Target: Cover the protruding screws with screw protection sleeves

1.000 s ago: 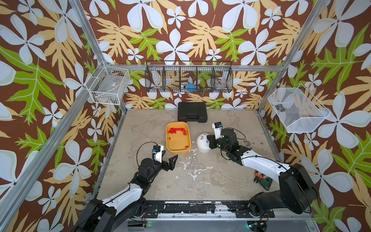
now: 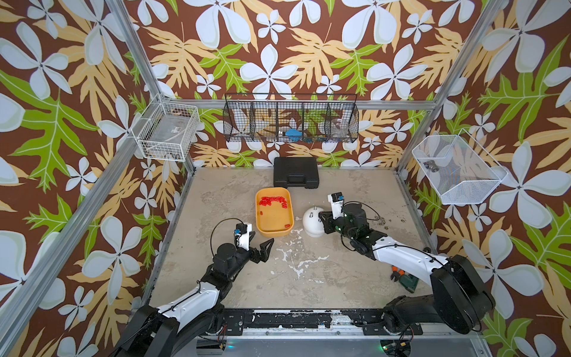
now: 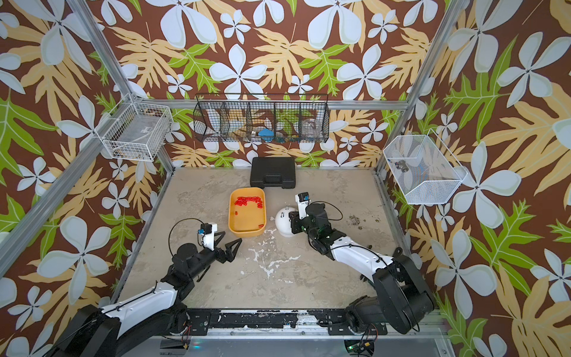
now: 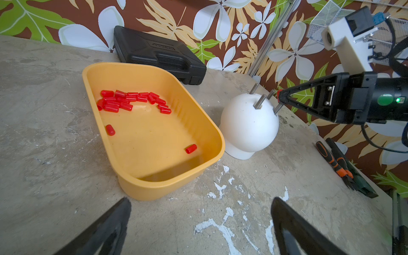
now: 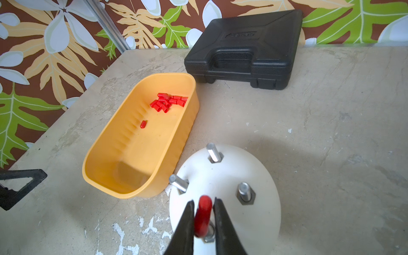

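A white dome [image 4: 246, 121] on a base carries four upright metal screws [image 5: 244, 191]; the three away from my right gripper show bare metal. In the right wrist view a red sleeve [image 5: 203, 216] sits at the nearest screw, between the fingers of my right gripper; whether they grip it is unclear. An orange bin [image 5: 102, 167] left of the dome holds several red sleeves [image 4: 111, 108]. My left gripper [image 2: 265, 250] stands open and empty near the bin's front left.
A black case [image 5: 242, 51] lies at the back. Orange-handled tools [image 4: 335, 163] lie at the right edge. Wire baskets [image 2: 166, 134] hang on the walls. The table's front middle is clear.
My right gripper and arm have shifted slightly toward the front of the table at the dome. The left arm has not visibly moved.
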